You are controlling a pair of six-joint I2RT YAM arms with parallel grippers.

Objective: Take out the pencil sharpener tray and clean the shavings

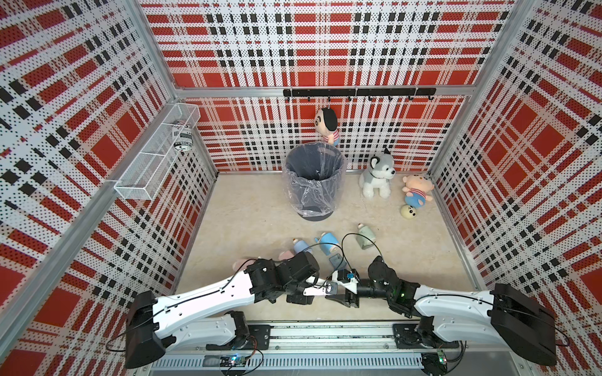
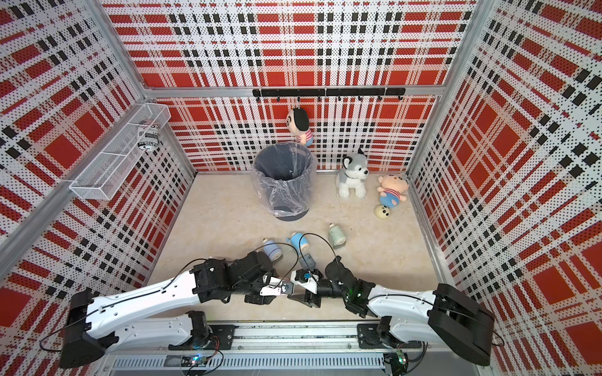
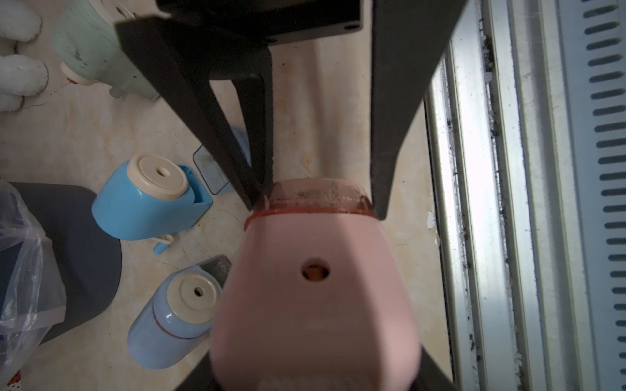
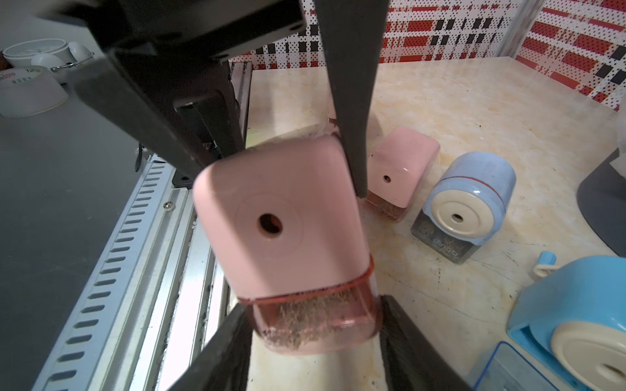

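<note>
A pink pencil sharpener (image 3: 316,293) hangs above the table, its body between the fingers of my left gripper, which is shut on it. The clear pinkish tray (image 4: 313,319) sits in the sharpener's end and shows brown shavings inside. From the facing side, the fingers of my right gripper flank this tray, one at each side, very close to its walls; the fingers stand part open. In both top views the arms hide the sharpener.
Lavender (image 4: 472,195), blue (image 3: 146,202), green (image 1: 365,236) and further pink (image 4: 404,163) sharpeners stand on the table. A clear tray (image 3: 218,166) lies beside the blue one's open slot. Behind them is a bag-lined bin (image 1: 315,178); plush toys (image 1: 378,176) sit at the back right.
</note>
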